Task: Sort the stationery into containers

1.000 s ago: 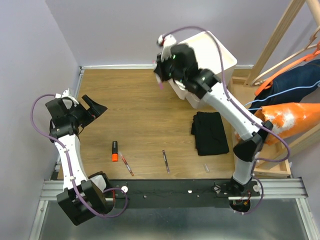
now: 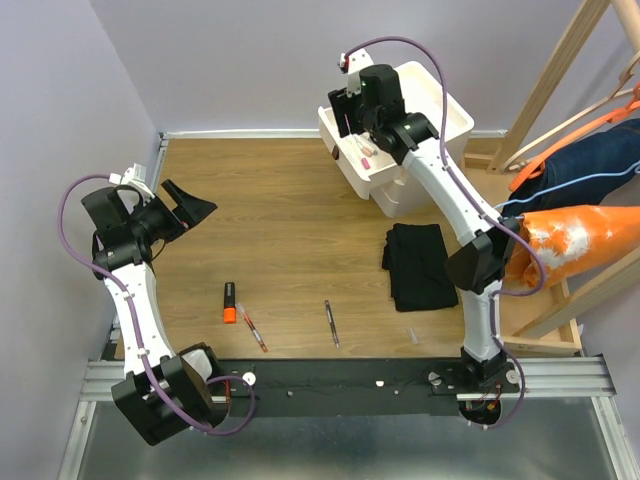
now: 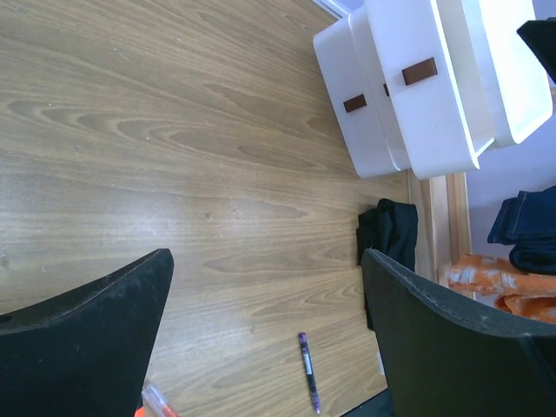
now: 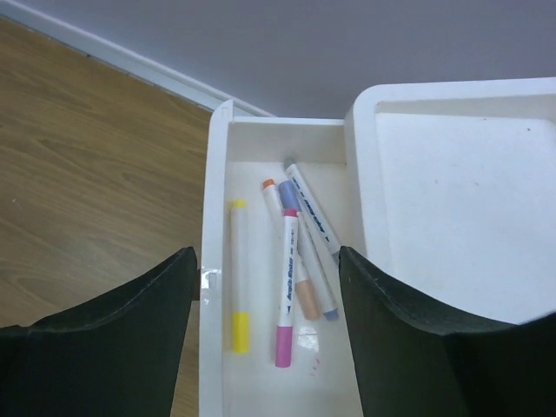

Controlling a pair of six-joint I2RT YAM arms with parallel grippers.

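Note:
My right gripper is open above the pulled-out white drawer (image 4: 214, 261), its fingers apart with nothing held. Inside that drawer lie several markers: a yellow-ended one (image 4: 241, 278), a pink-capped one (image 4: 287, 291), an orange-ended one (image 4: 303, 282), a blue-ended one (image 4: 319, 269) and a grey-capped one (image 4: 312, 208). My left gripper (image 2: 193, 207) stands open and empty over the left of the table. On the wood lie an orange-and-black marker (image 2: 229, 303), a red-and-clear pen (image 2: 252, 328) and a dark pen (image 2: 331, 323).
A folded black cloth (image 2: 418, 267) lies right of centre, with a small clear piece (image 2: 413, 336) below it. The wooden rack (image 2: 560, 75) with hanging clothes borders the right side. Mid-table is bare.
My right gripper has moved right to over the drawer. The pink marker it carried is out of its fingers, in the drawer, and its fingers have opened. The left arm shifted slightly.

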